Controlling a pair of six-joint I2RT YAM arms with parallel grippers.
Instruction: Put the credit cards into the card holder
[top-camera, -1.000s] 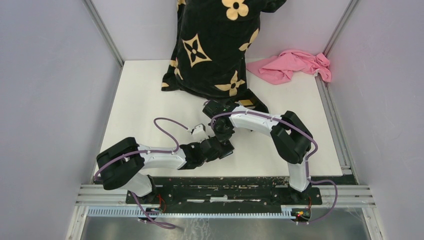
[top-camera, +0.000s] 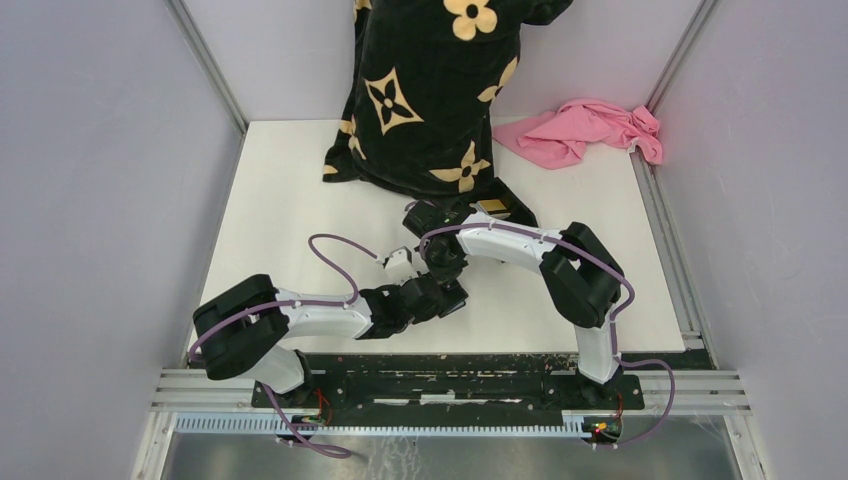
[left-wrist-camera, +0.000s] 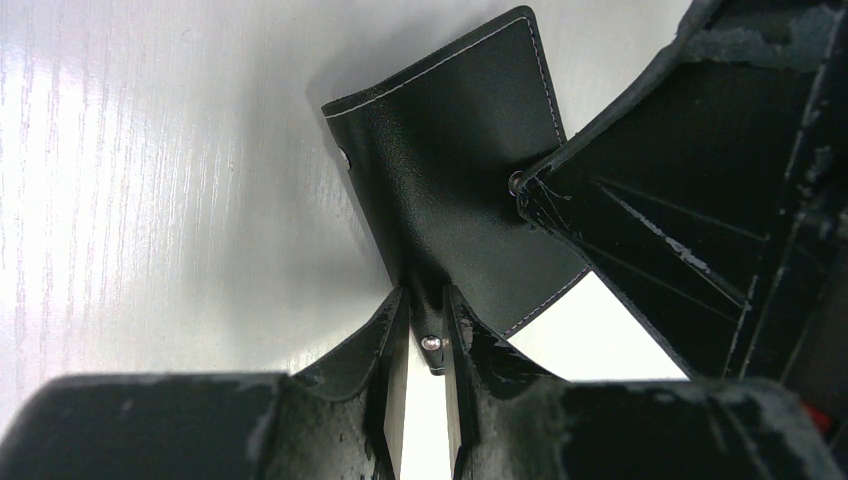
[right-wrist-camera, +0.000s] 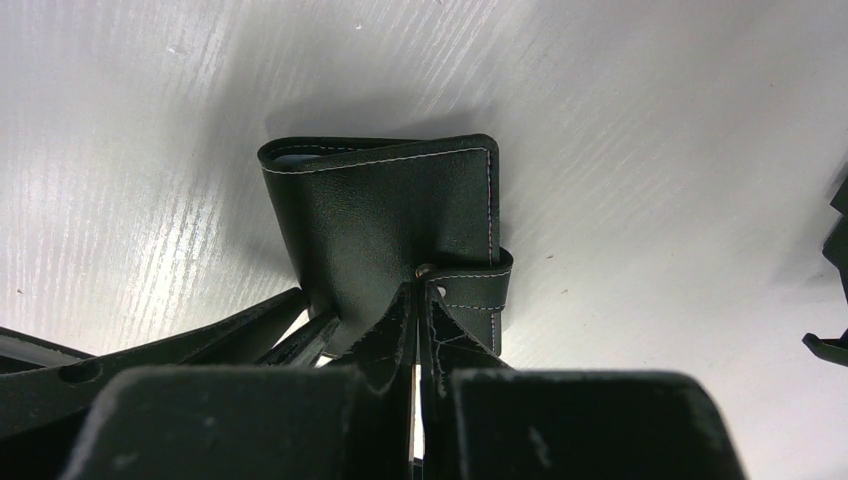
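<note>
The black leather card holder (top-camera: 452, 300) (left-wrist-camera: 450, 170) (right-wrist-camera: 380, 215) lies folded on the table beneath both grippers, mostly hidden in the top view. Its strap and snap show in the right wrist view. My left gripper is part open at the holder's bottom edge, around a small snap; whether it grips anything is unclear. My right gripper is shut, its tips on the holder at the strap's snap, nothing visible between them. I cannot make out separate cards.
A black open box (top-camera: 510, 200) with something yellow sits behind the right arm. A patterned dark cloth (top-camera: 420, 110) hangs at the back, a pink cloth (top-camera: 580, 135) lies back right. The table (top-camera: 270, 210) is clear at the left.
The right arm has shifted very slightly in the top view; otherwise the arms and holder look the same as a second ago.
</note>
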